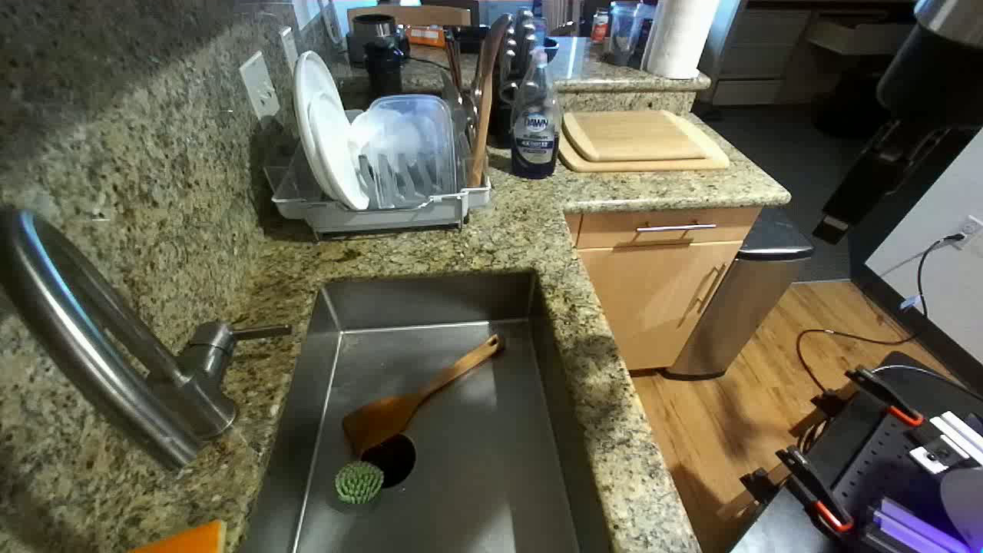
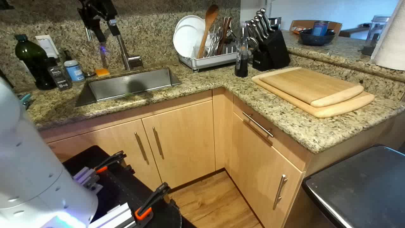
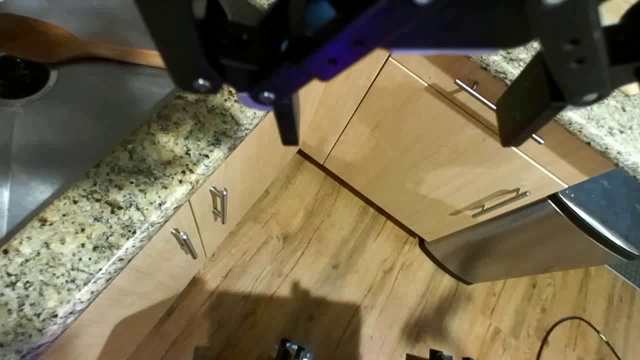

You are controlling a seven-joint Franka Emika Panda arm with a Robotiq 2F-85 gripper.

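Note:
My gripper stands open in the wrist view, its two dark fingers wide apart with only the floor and cabinet fronts showing beyond. In exterior view 1 a dark finger (image 1: 844,198) hangs at the upper right, away from the sink (image 1: 470,415). Exterior view 2 has the gripper (image 2: 95,36) high at the upper left. A wooden spatula (image 1: 428,387) lies in the sink, its blade beside the drain (image 1: 394,460). Close to that drain sits a round green scrubber (image 1: 359,482). The wrist view catches part of the spatula (image 3: 42,39) at its left edge.
Behind the sink stands a dish rack (image 1: 382,216) with white plates, beside a dish soap bottle (image 1: 535,124). Stacked cutting boards (image 1: 640,138) rest on the side counter. A curved faucet (image 1: 83,313) rises left of the sink. A trash can (image 1: 746,304) is on the floor.

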